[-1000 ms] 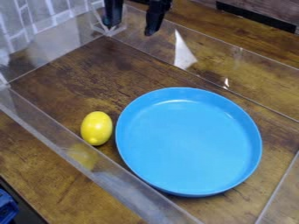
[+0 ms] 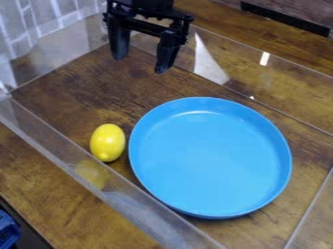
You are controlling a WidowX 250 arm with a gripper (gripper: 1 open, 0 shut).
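A yellow lemon-shaped object (image 2: pixel 108 142) lies on the wooden surface at the lower left, just beside a round blue plate (image 2: pixel 208 156), which is empty. My black gripper (image 2: pixel 142 56) hangs at the top centre, above and behind both, with its two fingers spread open and nothing between them.
Clear plastic walls (image 2: pixel 53 156) border the wooden area on several sides. Bare wood lies between the gripper and the lemon and plate. A dark blue object (image 2: pixel 11 231) shows at the bottom left corner, outside the wall.
My gripper has moved down and further into view from the top edge. The lemon and the plate have not moved.
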